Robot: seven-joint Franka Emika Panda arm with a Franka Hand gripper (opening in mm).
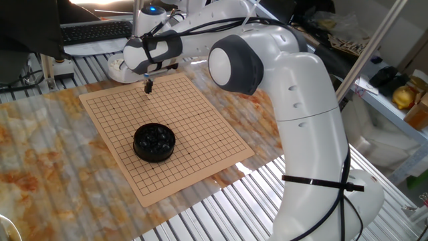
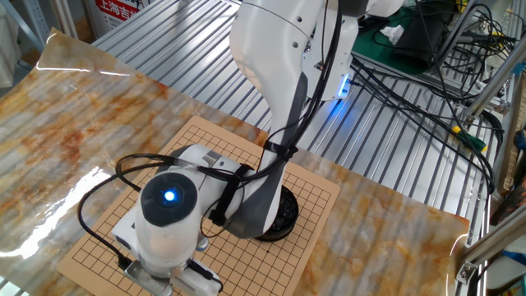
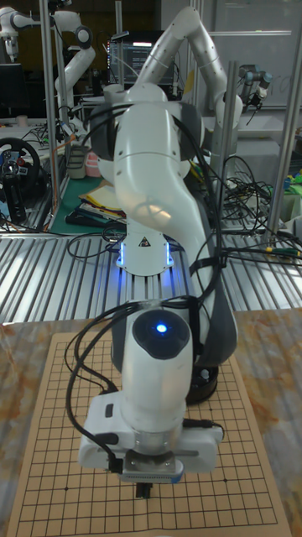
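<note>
A tan Go board [image 1: 194, 144] with a black grid lies on the marbled sheet. Toward its near left part, in exterior view 1, stands a round black bowl [image 1: 154, 142] full of dark stones. Over the board's far edge my gripper [image 1: 148, 87] points down, well apart from the black bowl. In exterior view 3 its dark fingers [image 3: 143, 491] hang over the board, small and close together; whether anything is between them cannot be made out. The wrist hides the gripper's fingertips in exterior view 2, and the arm partly covers the black bowl there.
Beyond the board's far edge, a white bowl [image 1: 119, 67] with pale contents is partly hidden by my wrist. A keyboard [image 1: 97, 31] lies farther back. The marbled sheet [image 1: 50, 164] left of the board is clear.
</note>
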